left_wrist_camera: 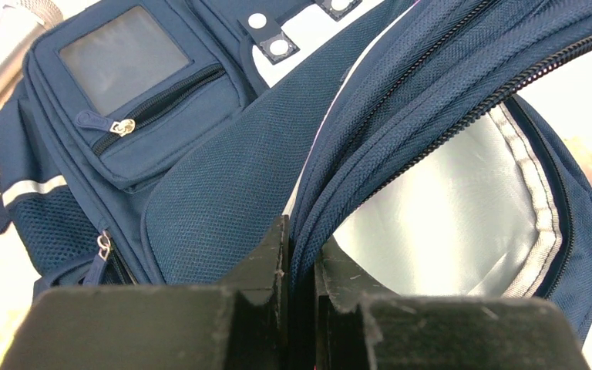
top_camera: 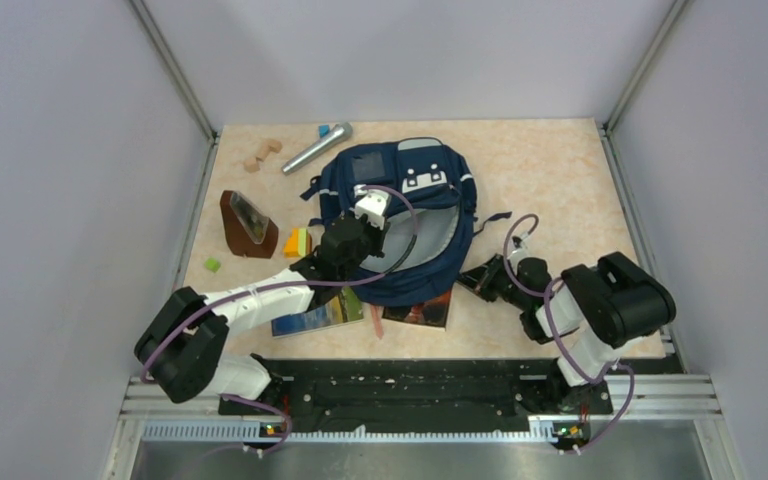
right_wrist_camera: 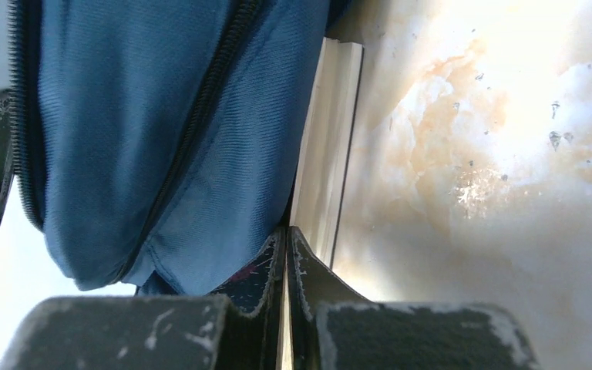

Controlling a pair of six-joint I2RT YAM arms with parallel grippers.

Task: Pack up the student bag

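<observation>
The navy student bag [top_camera: 400,290] lies with its mouth open, its pale lining [left_wrist_camera: 439,216] showing. My left gripper is shut on the zippered edge of the bag's opening [left_wrist_camera: 370,139], holding it up. A dark book [top_camera: 422,314] lies on the table, partly covered by the bag's front. My right gripper is at the book's right side, its fingertips together with nothing between them. In the right wrist view, the book's cream page edge [right_wrist_camera: 331,154] runs beyond the fingertips, outside them, and the bag fabric hides its cover.
A landscape-covered book [top_camera: 310,318] and a pinkish stick [top_camera: 376,322] lie at the front. On the left are a brown frame [top_camera: 245,225], a yellow-orange block [top_camera: 297,243] and a green cube [top_camera: 211,264]. A silver microphone [top_camera: 317,149] lies behind. The right rear table is clear.
</observation>
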